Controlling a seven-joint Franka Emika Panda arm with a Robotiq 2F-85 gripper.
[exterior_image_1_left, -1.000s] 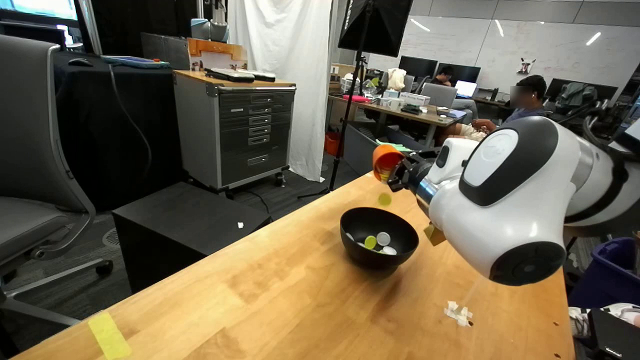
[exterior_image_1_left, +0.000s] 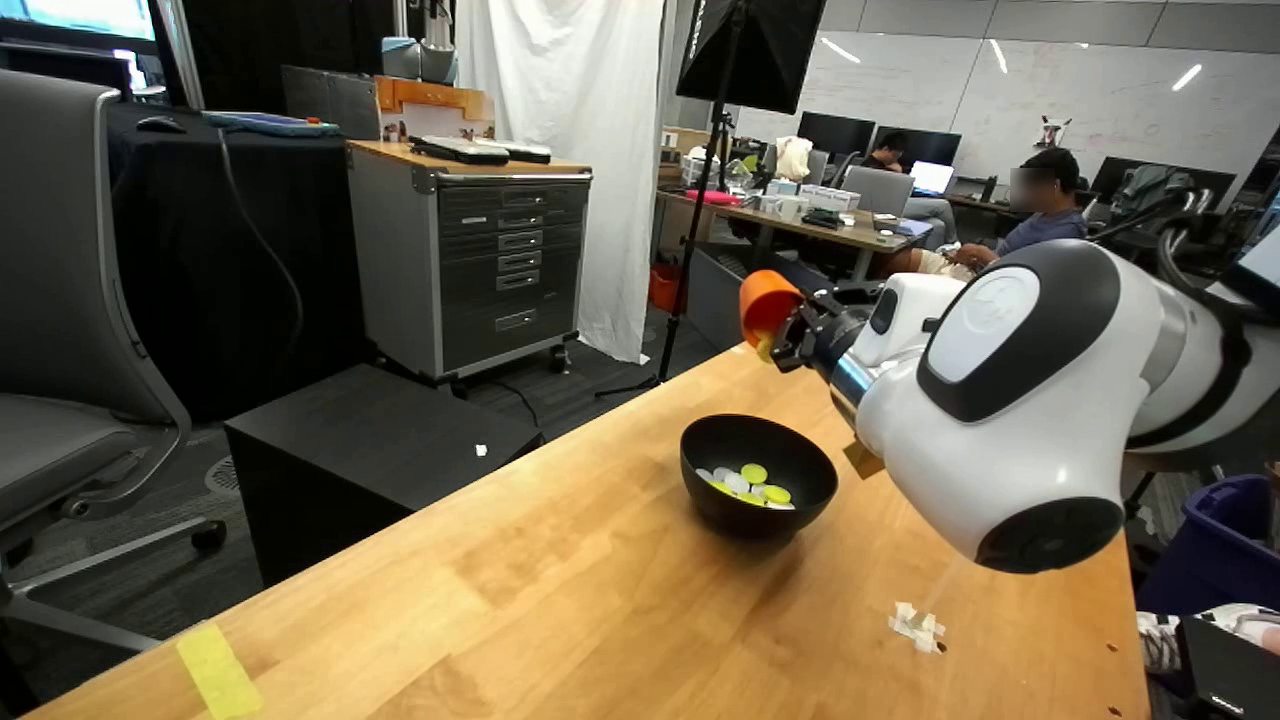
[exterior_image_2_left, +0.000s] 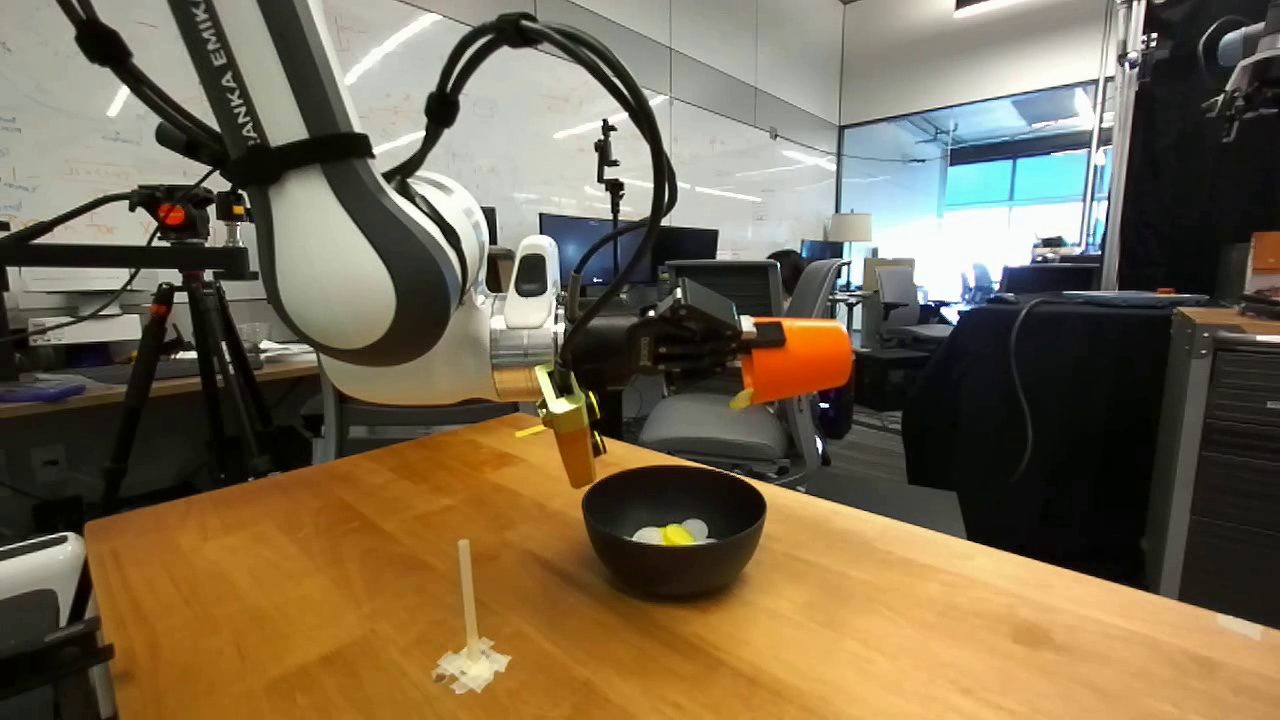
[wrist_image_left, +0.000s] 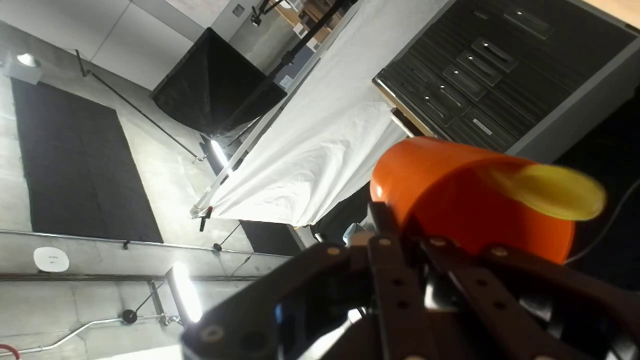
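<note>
An orange cup (exterior_image_2_left: 801, 358) is tipped on its side in the air, and my gripper (exterior_image_1_left: 788, 337) is shut on it. In the wrist view the cup (wrist_image_left: 444, 165) has its mouth turned to the lower right, where a blurred yellow disc (wrist_image_left: 564, 193) hangs at the rim. Exterior view 2 also shows a yellow disc (exterior_image_2_left: 741, 398) at the cup's lower edge. Below, on the table, stands a black bowl (exterior_image_1_left: 720, 446) with several yellow and white discs (exterior_image_1_left: 753, 473) in it. Whether more discs are inside the cup is hidden.
A thin upright stick (exterior_image_2_left: 467, 588) is taped to the wooden table (exterior_image_1_left: 504, 600). Yellow tape (exterior_image_1_left: 220, 672) lies at the near left in exterior view 1. Much of the table around the bowl is bare.
A second ago a yellow disc was in mid-air between cup and bowl; now more yellow discs lie in the bowl. The cup has shifted slightly up and left in exterior view 1.
</note>
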